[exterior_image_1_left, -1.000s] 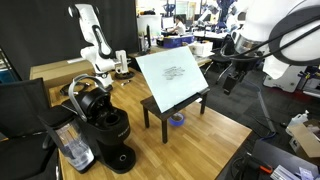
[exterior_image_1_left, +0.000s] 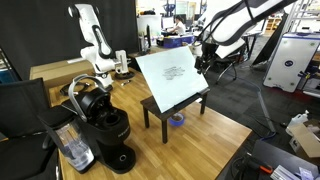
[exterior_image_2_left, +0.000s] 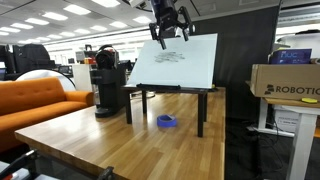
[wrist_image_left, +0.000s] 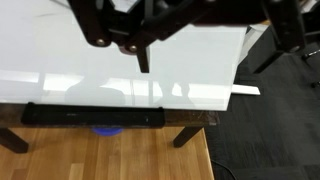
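Observation:
A whiteboard (exterior_image_1_left: 170, 80) leans tilted on a dark stand (exterior_image_2_left: 201, 112), with faint marks on its surface. My gripper (exterior_image_1_left: 205, 62) is at the board's upper right edge in exterior view 1. In exterior view 2 the gripper (exterior_image_2_left: 173, 40) hangs in front of the board's upper part. Its fingers stand apart and nothing shows between them. The wrist view has the dark fingers (wrist_image_left: 143, 58) over the glossy board (wrist_image_left: 185, 70). A long black piece (wrist_image_left: 95, 116) lies along the board's lower edge. Whether the fingers touch the board, I cannot tell.
Beneath the stand, a blue ring-shaped item (exterior_image_2_left: 166, 121) rests on the wooden table (exterior_image_2_left: 185, 150). A black coffee machine (exterior_image_1_left: 100, 120) stands to the left in exterior view 1. The table's front part is bare. A cardboard box (exterior_image_2_left: 285, 80) sits off to the right.
In exterior view 1 my arm has moved left and away from the camera, from free space on the right to the whiteboard's upper right edge. The board has stayed put.

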